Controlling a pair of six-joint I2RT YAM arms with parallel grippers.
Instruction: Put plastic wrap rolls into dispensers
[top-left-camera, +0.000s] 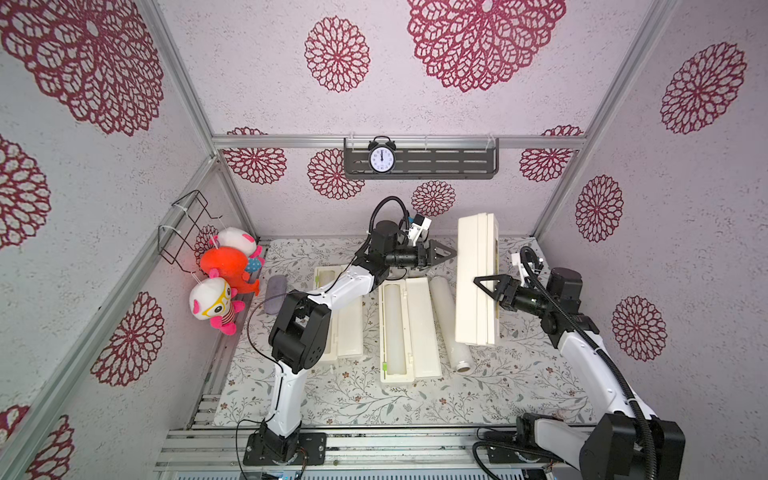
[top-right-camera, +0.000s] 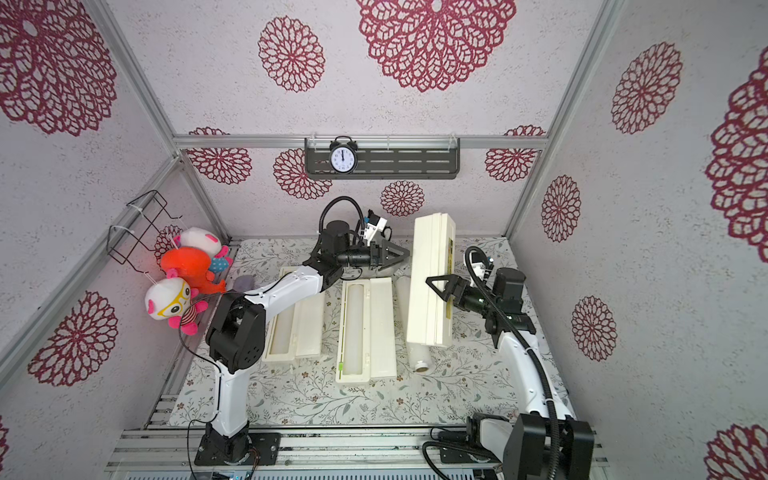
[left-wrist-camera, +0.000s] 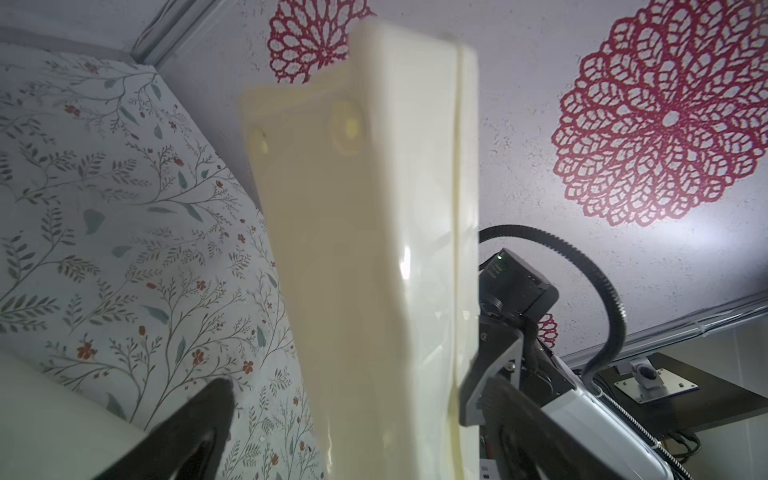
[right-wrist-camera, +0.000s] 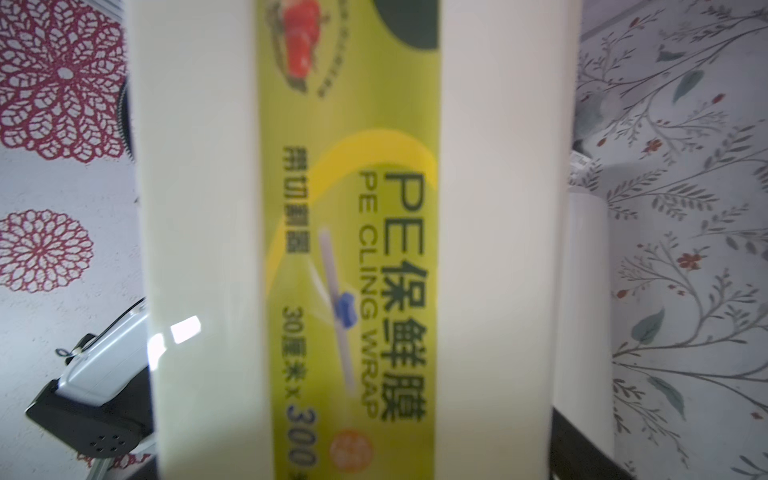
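Observation:
A cream dispenser box (top-left-camera: 477, 240) labelled PE cling wrap (right-wrist-camera: 352, 240) is held up off the table, with my right gripper (top-left-camera: 484, 288) around its lower middle; whether it presses on both sides is unclear. My left gripper (top-left-camera: 444, 253) is open just left of that box, which stands between its blurred fingers in the left wrist view. A wrap roll (top-left-camera: 445, 320) lies on the table under the box. Two dispensers lie open at the middle (top-left-camera: 424, 328) and left (top-left-camera: 349, 336), each with a pale roll-like shape in its trough.
Plush toys (top-left-camera: 220, 272) hang in a wire basket at the left. A grey object (top-left-camera: 274, 292) lies beside the left dispenser. A shelf with a clock (top-left-camera: 382, 158) is on the back wall. The table's front strip and right side are fairly clear.

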